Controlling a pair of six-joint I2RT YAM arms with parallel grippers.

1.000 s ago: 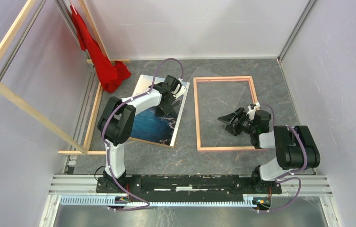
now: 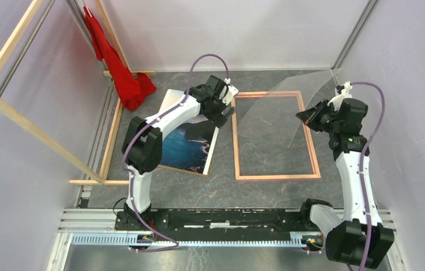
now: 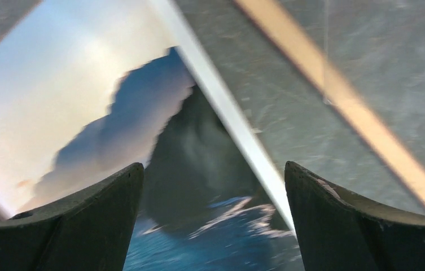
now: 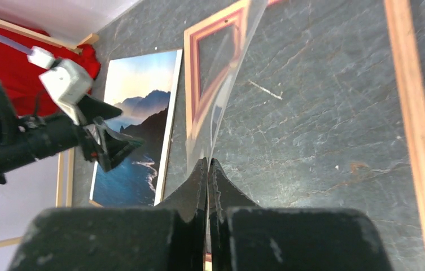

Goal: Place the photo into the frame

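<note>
The wooden frame point(image 2: 236, 149) lies on the dark floor, its inside showing bare floor. Left of it lies the photo point(image 2: 186, 145), a mountain and blue water scene with a white edge. A clear sheet point(image 2: 306, 84) hangs tilted above the frame's far right part. My right gripper is shut on that sheet, which rises edge-on from its fingertips in the right wrist view. Above the photo's right side, my left gripper stands open with nothing between its fingers; the photo lies beneath it.
A red cloth point(image 2: 121, 70) hangs from a wooden rack point(image 2: 29, 127) at the left. A wall point(image 2: 407, 113) closes off the right side close to my right arm. Between the frame and the front rail the floor point(image 2: 238, 195) is clear.
My right gripper has closed on the clear sheet and carried it up and to the right. The left gripper has shifted right and away from the photo's middle, still open.
</note>
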